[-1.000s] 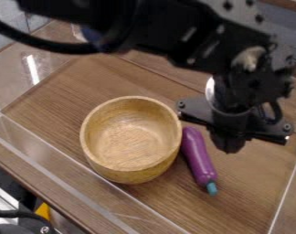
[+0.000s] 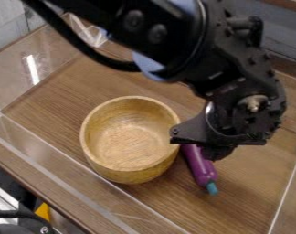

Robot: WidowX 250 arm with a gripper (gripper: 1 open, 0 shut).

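The black gripper (image 2: 221, 135) hangs low over the upper end of a purple object (image 2: 202, 170) with a teal tip, just right of a wooden bowl (image 2: 123, 151). The upper part of the purple object is hidden behind the gripper. The fingers are partly hidden by the arm, and whether anything is between them cannot be seen.
The wooden tabletop (image 2: 65, 96) is clear to the left of the bowl and at the front right. Clear plastic edges run along the left and front. Part of a blue item at the back is mostly covered by the arm.
The gripper has moved down and slightly left, closer to the purple object, covering more of its upper end. The bowl and the purple object look unmoved.
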